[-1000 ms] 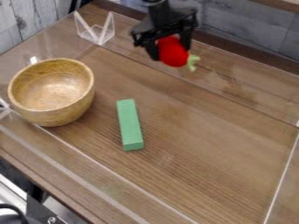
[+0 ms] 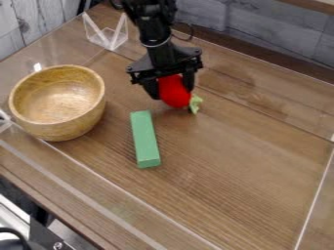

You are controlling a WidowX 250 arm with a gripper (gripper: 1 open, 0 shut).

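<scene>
My black gripper (image 2: 173, 61) reaches down from the top centre over a red object (image 2: 175, 90), with dark fingers around its upper part. A small pale green piece (image 2: 194, 103) sticks out at the red object's right. Whether the fingers are closed on it is unclear.
A wooden bowl (image 2: 57, 107) sits at the left. A green bar (image 2: 144, 139) lies on the wooden table (image 2: 241, 176) below centre. The right and front of the table are clear. A wall edge runs along the top right.
The red object and gripper have come forward from near the back of the table toward the centre.
</scene>
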